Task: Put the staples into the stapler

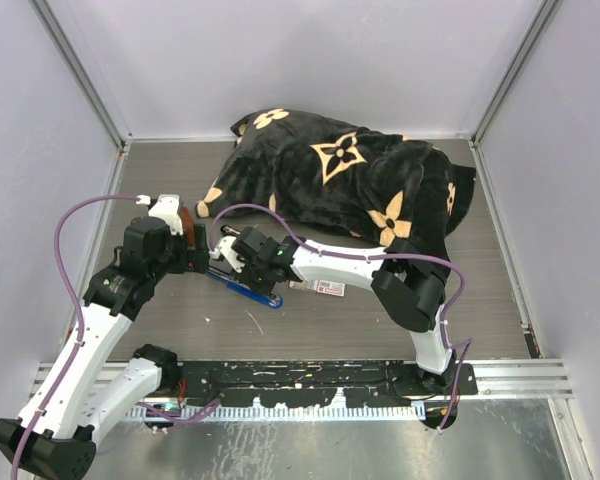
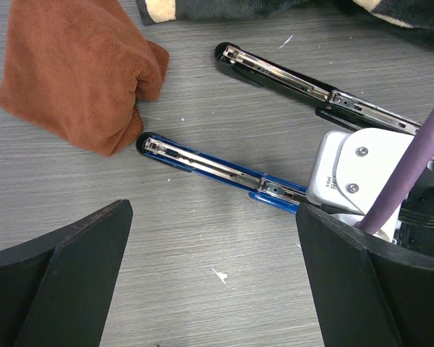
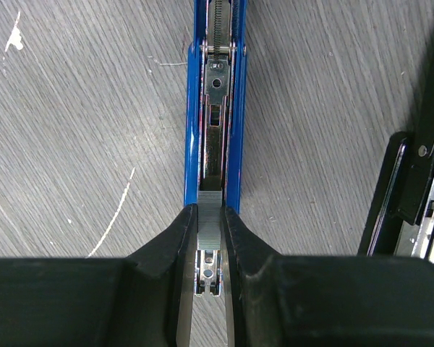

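Observation:
An opened blue stapler runs lengthwise under my right gripper in the right wrist view. A grey staple strip lies in line with its metal channel, between the right fingers, which stand close along both sides. Whether they grip it or only flank it, I cannot tell. The left wrist view shows the blue stapler slanting across the table, its near end hidden by the right arm. My left gripper is open, fingers wide apart, nothing between them.
A black stapler lies behind the blue one, also opened. The brown cloth is bunched to the left. A small labelled box sits right of the right gripper; a dark patterned blanket fills the back. Front table is clear.

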